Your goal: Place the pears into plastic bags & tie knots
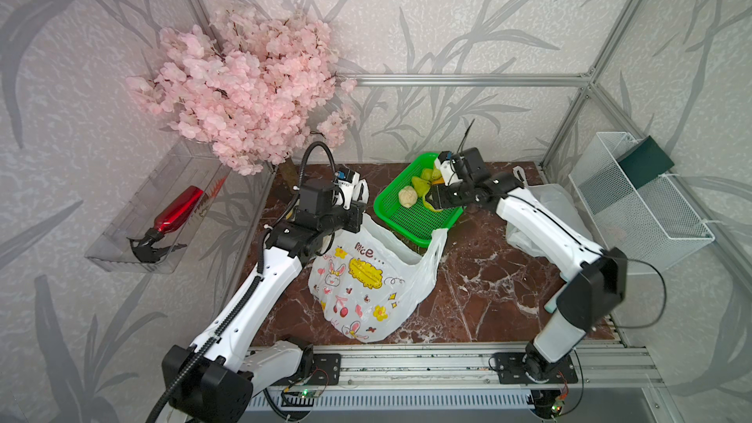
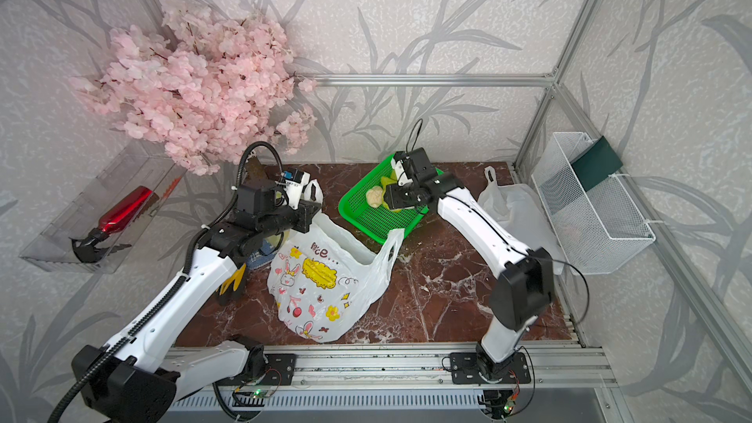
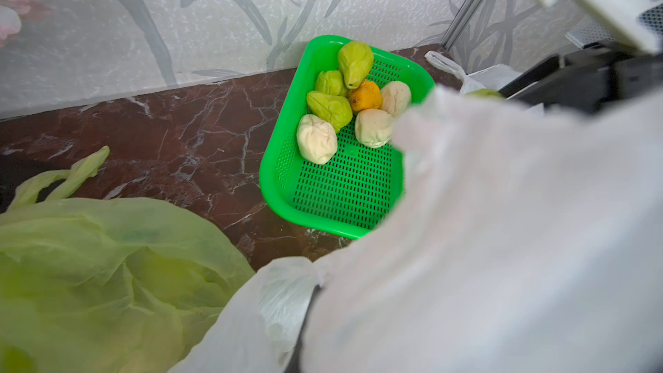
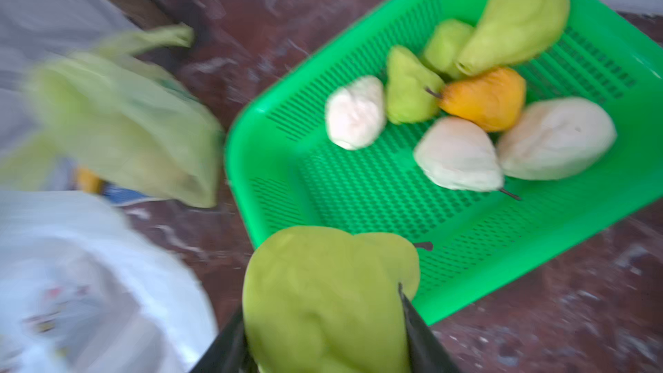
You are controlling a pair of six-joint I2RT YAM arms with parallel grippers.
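A green pear (image 4: 324,297) is held in my right gripper (image 1: 433,200), which is shut on it above the front part of the green basket (image 1: 423,239). Several green, white and orange pears (image 4: 483,100) lie in the basket's back part. The printed white plastic bag (image 1: 364,282) hangs down from my left gripper (image 1: 357,219), shut on its thin edge. Blurred bag plastic (image 3: 483,248) hides the left fingertips in the left wrist view. The bag's right handle stands free beside the basket's front corner. Its mouth gapes toward the basket.
A pale green bag (image 4: 138,117) with knotted-looking ends stands left of the basket. Another white bag (image 1: 548,219) lies at the right, near the white mesh rack (image 1: 634,203). Bare marble table (image 1: 493,290) lies at front right.
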